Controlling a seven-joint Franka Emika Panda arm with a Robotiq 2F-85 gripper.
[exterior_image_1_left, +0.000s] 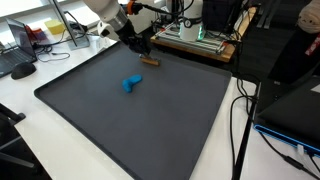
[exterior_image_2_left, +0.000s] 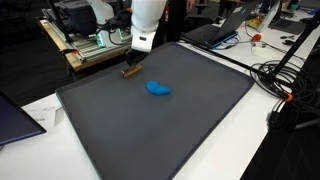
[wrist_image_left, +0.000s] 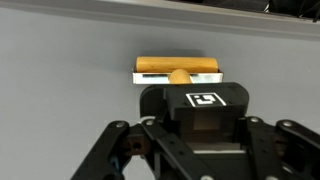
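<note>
A wooden tool (wrist_image_left: 178, 65) with an orange-brown cylindrical head, a pale strip along it and a short rounded handle (wrist_image_left: 180, 76) shows ahead of the gripper in the wrist view. My gripper (exterior_image_1_left: 144, 49) is shut on the handle; its fingertips are hidden behind the dark housing. In exterior view 2 the tool (exterior_image_2_left: 131, 71) is near the table's far left edge, and whether it touches the surface I cannot tell. Apart from it, a blue curved object (exterior_image_2_left: 157, 89) lies on the dark table, outside the wrist view.
Most of the dark grey tabletop (exterior_image_1_left: 135, 120) is bare toward the front. Behind it stand a wooden-edged shelf or box (exterior_image_1_left: 200, 48) with items and several cables. A laptop (exterior_image_1_left: 17, 45) sits beyond the far left corner.
</note>
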